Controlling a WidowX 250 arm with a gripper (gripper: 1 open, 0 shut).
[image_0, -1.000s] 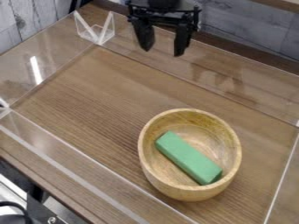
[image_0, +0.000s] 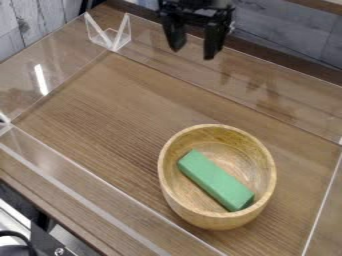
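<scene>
My gripper (image_0: 195, 36) is at the top centre, dark, reaching over the back of the wooden table; whether its fingers are open or shut is unclear. A wide, pale wooden bowl (image_0: 178, 192) sits at the front right, holding a green rectangular block (image_0: 217, 181) that lies tilted diagonally inside it, well apart from the gripper.
The wooden table (image_0: 107, 120) is bare through its middle and left. A white wire-like object (image_0: 112, 32) stands near the back left. Dark floor and cables show beyond the table's lower left edge.
The gripper has moved up toward the back edge of the view. The bowl and green block are unchanged.
</scene>
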